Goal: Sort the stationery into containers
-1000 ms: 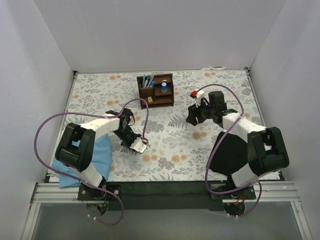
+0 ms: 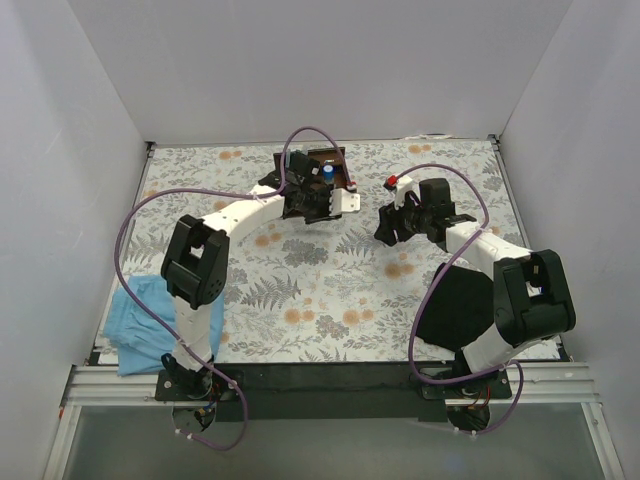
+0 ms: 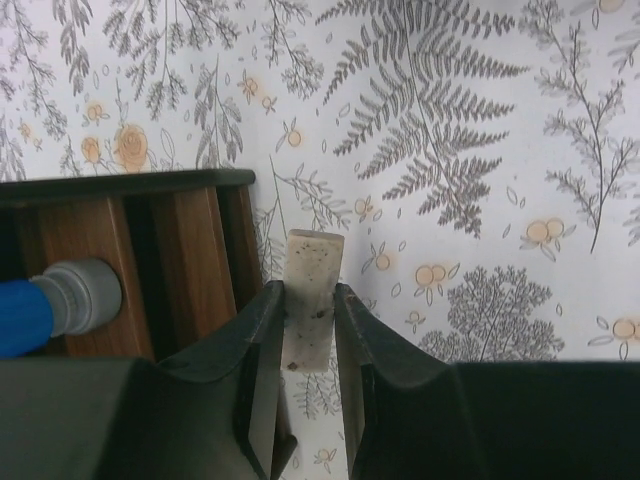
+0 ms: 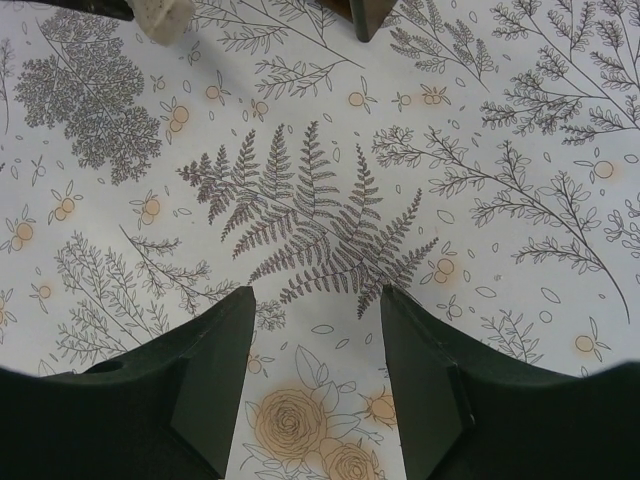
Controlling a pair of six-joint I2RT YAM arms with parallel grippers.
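Note:
An off-white, speckled eraser (image 3: 311,300) is pinched upright between the fingertips of my left gripper. In the top view that left gripper (image 2: 318,227) is at the front of the brown wooden organizer (image 2: 330,156), partly covering it. The left wrist view has the organizer's edge (image 3: 150,184) just left of the eraser, which is outside its compartments. My right gripper (image 2: 386,236) hovers to the right over bare cloth, its fingers (image 4: 213,375) wide apart and nothing between them. The eraser's end (image 4: 162,16) shows at the top left of the right wrist view.
In the organizer stands a blue item with a grey top (image 2: 328,172). A blue cloth (image 2: 140,320) lies at the front left, a black cloth (image 2: 455,305) at the front right. The middle of the patterned tablecloth (image 2: 320,300) is clear.
My left arm has swung from the left-middle of the table up and to the right, reaching the organizer's front and now hiding its left part. The right arm has hardly moved.

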